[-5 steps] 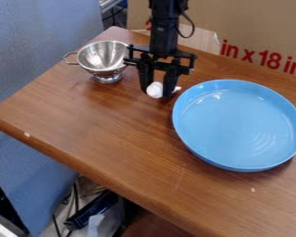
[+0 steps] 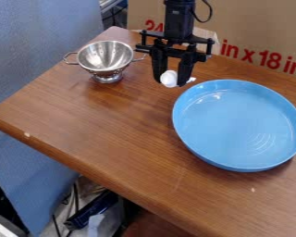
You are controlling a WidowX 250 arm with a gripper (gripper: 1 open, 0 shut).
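Note:
My black gripper [image 2: 172, 74] hangs over the back middle of the table, between a steel colander and a blue plate. A small white object [image 2: 169, 80] is between its fingertips, apparently held; whether the fingers are closed on it is hard to tell at this size. The steel colander [image 2: 104, 57] with two handles stands upright at the back left. The round blue plate [image 2: 237, 125] lies on the right side of the table.
The wooden table [image 2: 101, 125] is clear at the front and left. A cardboard box [image 2: 262, 37] stands along the back. Blue fabric and clutter lie beyond the left edge.
The gripper has risen and shifted a little right since about a second ago, and the white object has moved up and right with it. The colander and plate are unmoved.

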